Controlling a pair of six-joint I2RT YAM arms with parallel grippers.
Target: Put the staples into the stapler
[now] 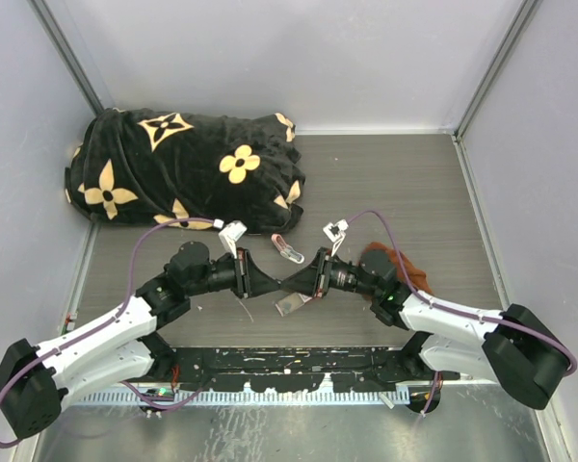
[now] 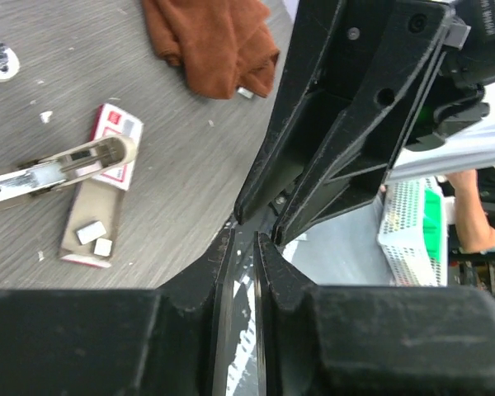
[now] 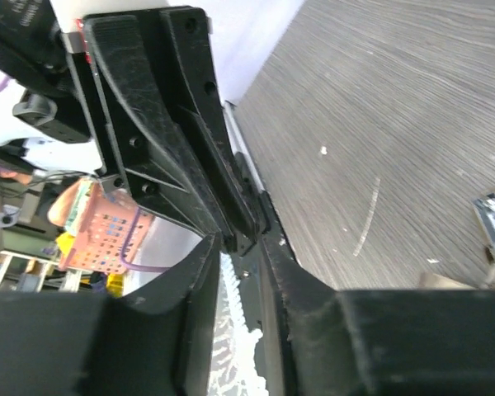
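In the top view, my left gripper (image 1: 275, 285) and right gripper (image 1: 285, 284) meet almost tip to tip above the table. A narrow gap parts the fingers of the left gripper; nothing shows in it. The right gripper is also parted, with background visible through the gap and no object clear there. At the left of the left wrist view, a metal stapler arm (image 2: 45, 175) with a rounded end lies across the red-and-white staple box (image 2: 120, 132). Two short staple pieces (image 2: 91, 232) sit in its tray end. The top view hides the metal arm under my grippers.
A pink, white and clear piece (image 1: 287, 248) lies behind the grippers. A brown cloth (image 1: 409, 269) is at the right, and a dark flowered cushion (image 1: 188, 168) fills the back left. The table's back right (image 1: 395, 178) is clear.
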